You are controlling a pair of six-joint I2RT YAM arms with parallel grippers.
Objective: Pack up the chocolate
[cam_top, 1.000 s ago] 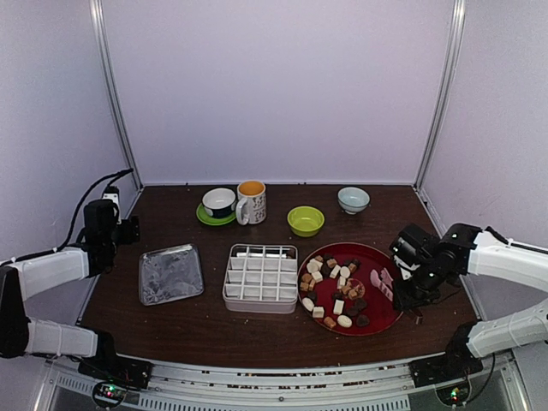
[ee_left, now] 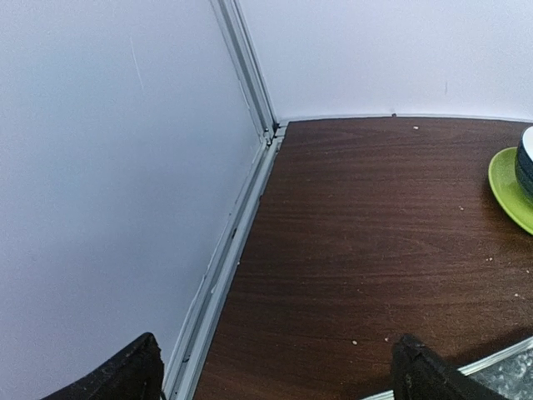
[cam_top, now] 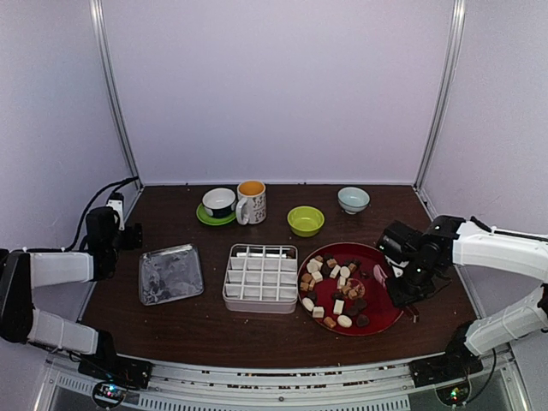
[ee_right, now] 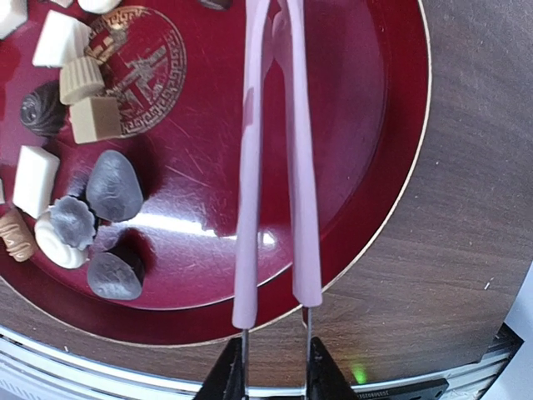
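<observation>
Assorted chocolates, white, caramel and dark, lie on a red plate (cam_top: 374,321) at the right, among them a dark piece (ee_right: 114,185) and a white block (ee_right: 35,179). A white compartment box (cam_top: 260,301) stands left of the plate, its cells empty as far as shows. My right gripper (cam_top: 400,297) is over the plate's right side; in the right wrist view pink tongs (ee_right: 301,208) lie between or just beyond its narrow fingers, and whether they are gripped is unclear. My left gripper stands open at the far left, holding nothing.
A metal tray (cam_top: 170,275) lies at the left. At the back are a green saucer with a bowl (cam_top: 218,201), a mug (cam_top: 251,206), a green bowl (cam_top: 306,221) and a pale blue bowl (cam_top: 354,199). The back left of the table is clear.
My right arm has shifted slightly toward the back over the pink tongs. The left arm has risen slightly. The chocolates and box look unchanged.
</observation>
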